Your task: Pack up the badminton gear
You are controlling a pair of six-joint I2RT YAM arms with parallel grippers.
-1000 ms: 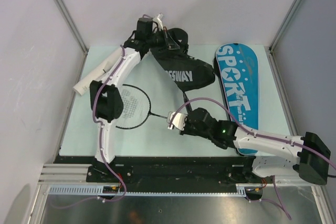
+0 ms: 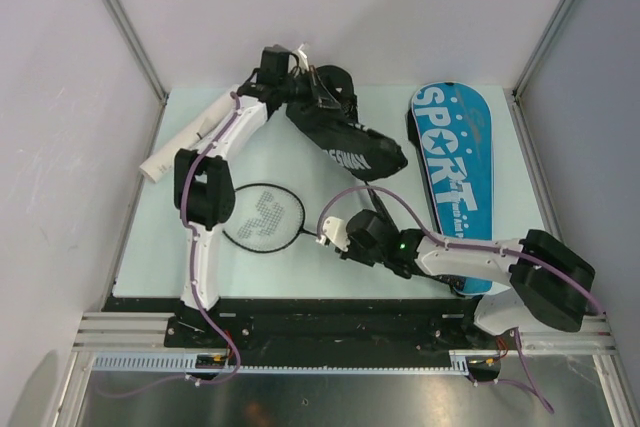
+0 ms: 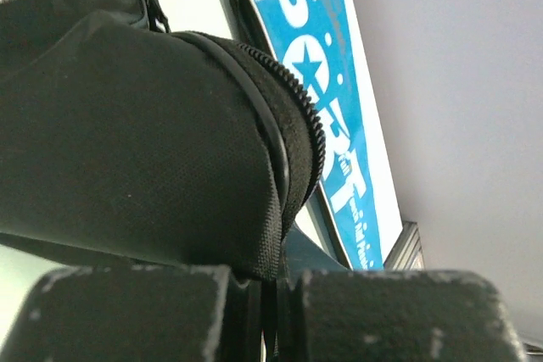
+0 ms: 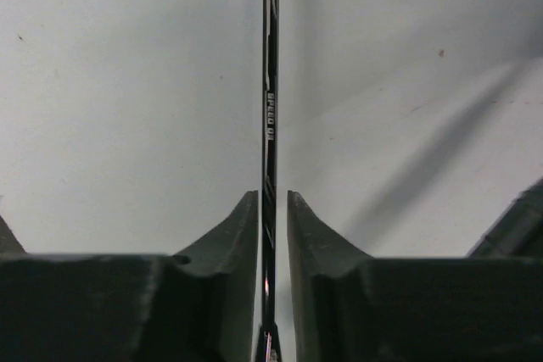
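A black badminton bag (image 2: 345,142) is held up at the back middle by my left gripper (image 2: 315,87), shut on its zippered edge; in the left wrist view its fabric (image 3: 127,150) fills much of the frame. A racket (image 2: 262,217) lies flat at the centre-left, shaft pointing right. My right gripper (image 2: 335,235) is over that shaft; in the right wrist view the black shaft (image 4: 269,116) runs between its part-open fingertips.
A blue SPORT racket cover (image 2: 455,187) lies along the right side. A white tube (image 2: 180,142) lies at the back left. The front left of the table is clear.
My right gripper has shifted left and toward the front since about a second ago, and the racket has moved a little with its head toward the front. The held bag has shifted slightly.
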